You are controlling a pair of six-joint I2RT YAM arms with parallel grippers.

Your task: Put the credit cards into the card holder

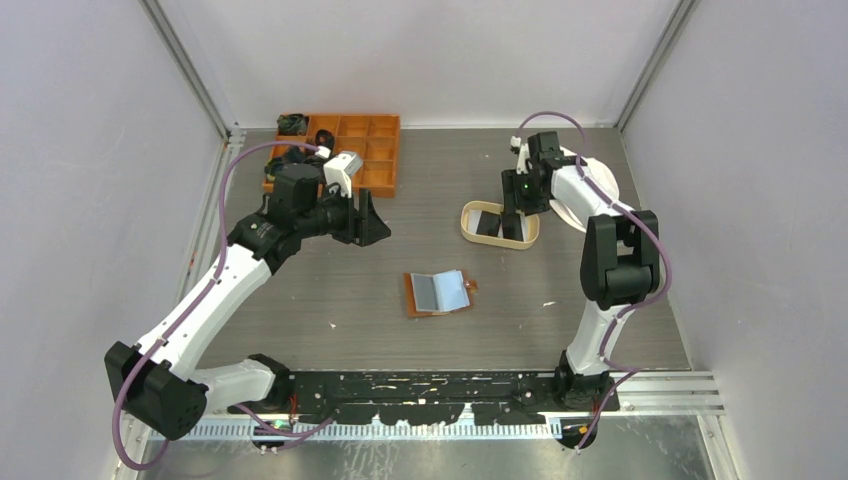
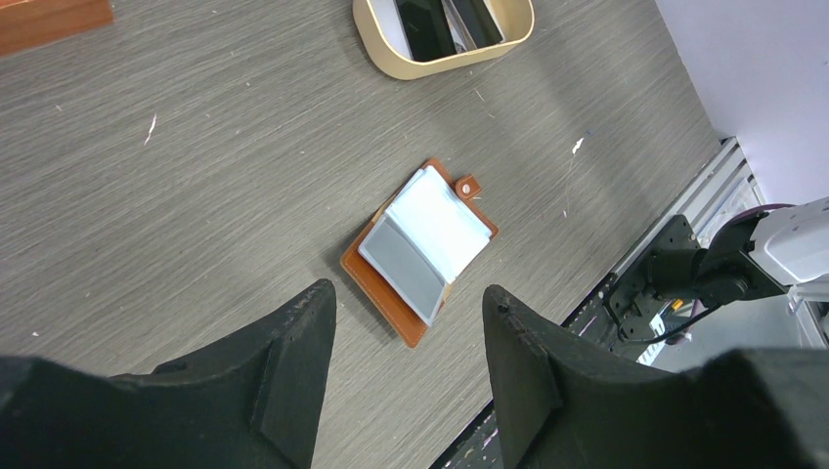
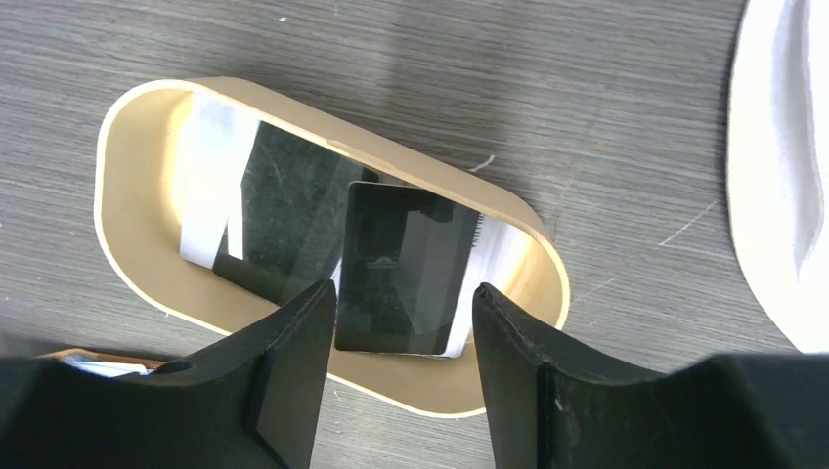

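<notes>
An oval cream box [image 1: 477,238] at right centre holds dark cards [image 3: 403,269], with pale sheets among them. My right gripper hangs open over the box's right half, above a dark card, nothing between its fingers. An open brown card holder [image 2: 386,303] with clear sleeves [image 1: 449,289] lies at the table's centre. My left gripper is raised to the left of the holder, fingers apart and empty.
An orange compartment tray [image 1: 360,130] with dark items stands at the back left. A white round object [image 1: 604,178] lies behind the right arm. The front of the table is largely clear.
</notes>
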